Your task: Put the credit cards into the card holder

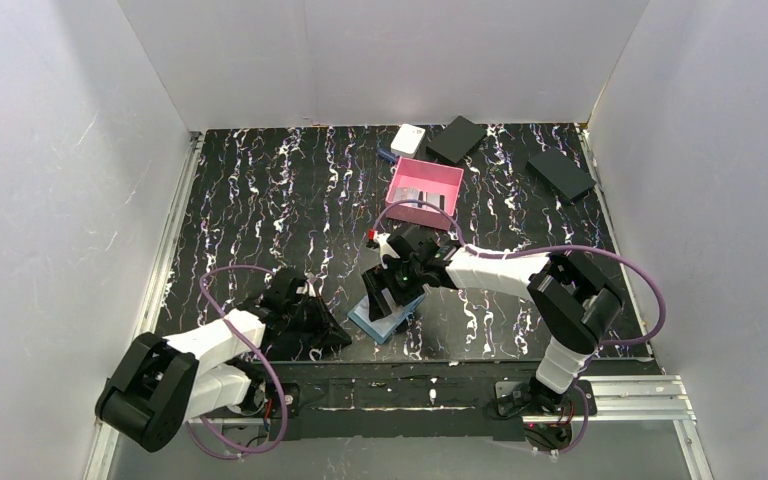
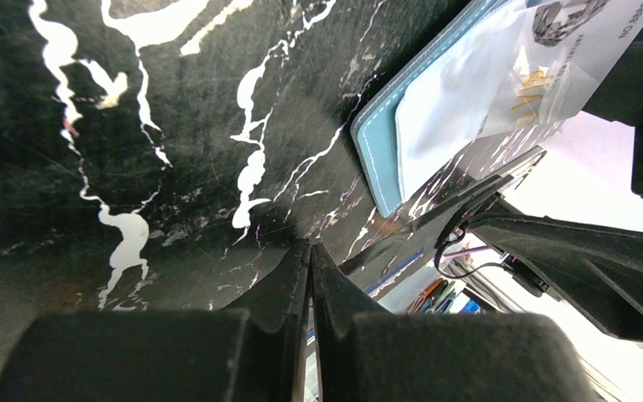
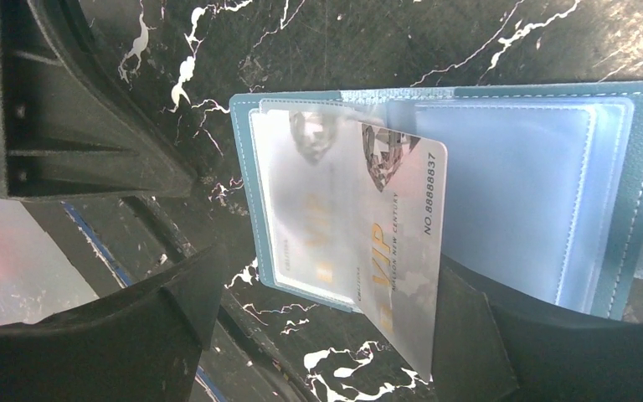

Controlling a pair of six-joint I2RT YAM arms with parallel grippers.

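The blue card holder (image 1: 370,322) lies spread on the table between both grippers. In the right wrist view a silver VIP card (image 3: 402,243) is partly inside the holder's clear left pocket (image 3: 301,201). Its right part sticks out at a slant, and its free edge meets the right-hand finger (image 3: 486,335). My right gripper is open over the holder, its fingers wide apart with the card between them. Shut and empty, my left gripper rests low beside the holder, with a small gap to the holder's edge (image 2: 377,159).
A pink box (image 1: 426,185) with more cards inside stands at the back. Behind it are a white box (image 1: 408,140) and a black block (image 1: 456,140); another black block (image 1: 560,175) lies at the right. The table's left half is clear.
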